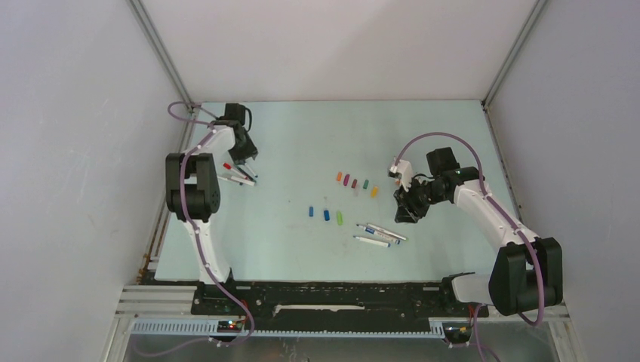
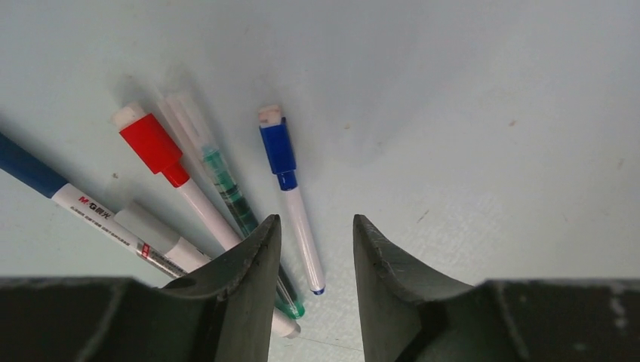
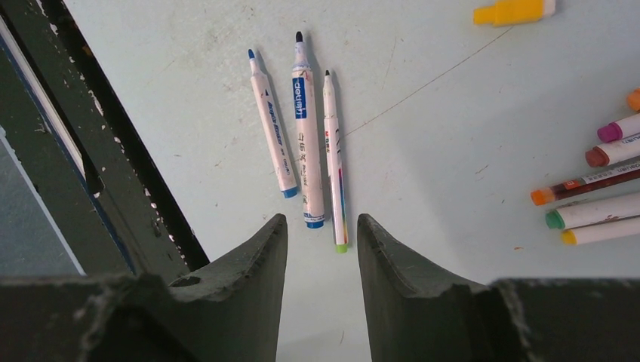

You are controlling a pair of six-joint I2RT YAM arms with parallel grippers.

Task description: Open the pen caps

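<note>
In the left wrist view, a white pen with a blue cap [image 2: 279, 154] lies below my left gripper, its lower end between and beyond the fingertips. This gripper is open, with a clear gap. To its left lie a red-capped pen [image 2: 152, 145], a green pen with a clear cap [image 2: 228, 185] and a dark-blue-capped marker [image 2: 72, 196]. My right gripper is open above the table. Three pens with bare tips, a short one [image 3: 272, 124], a thick one [image 3: 308, 139] and a slim one [image 3: 333, 151], lie side by side below it.
Several loose caps, among them a yellow cap [image 1: 373, 192], a blue cap [image 1: 327, 215] and a light green cap [image 1: 340, 218], lie mid-table. More pens with coloured ends [image 3: 596, 211] lie at the right wrist view's right edge. The back of the table is clear.
</note>
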